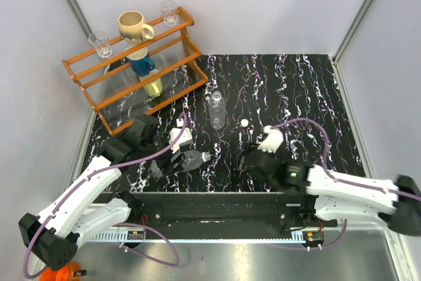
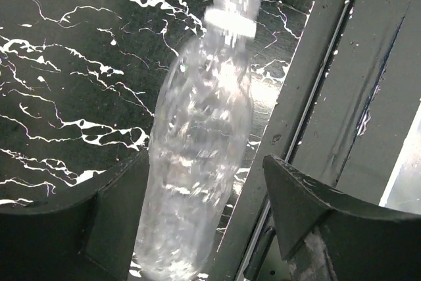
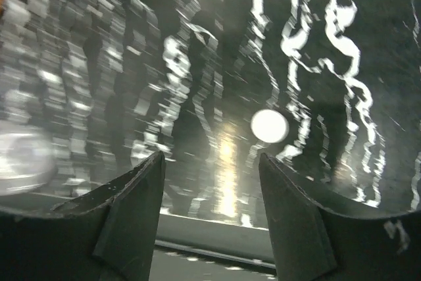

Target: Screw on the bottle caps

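Note:
One clear bottle (image 1: 192, 160) lies low over the counter beside my left gripper (image 1: 172, 162). In the left wrist view this bottle (image 2: 197, 129) is blurred and sits between the spread fingers of my left gripper, clear of the right finger; its neck has a white ring and no cap shows on it. Another clear bottle (image 1: 217, 111) stands upright farther back. A small white cap (image 1: 244, 122) lies on the counter to its right. My right gripper (image 1: 245, 156) is open and empty; a white cap (image 3: 270, 126) lies beyond its fingertips in the right wrist view.
A wooden rack (image 1: 148, 64) with mugs and glasses fills the back left. The dark marbled counter (image 1: 296, 90) is clear at the back right. Its front edge borders a dark ledge (image 1: 217, 208).

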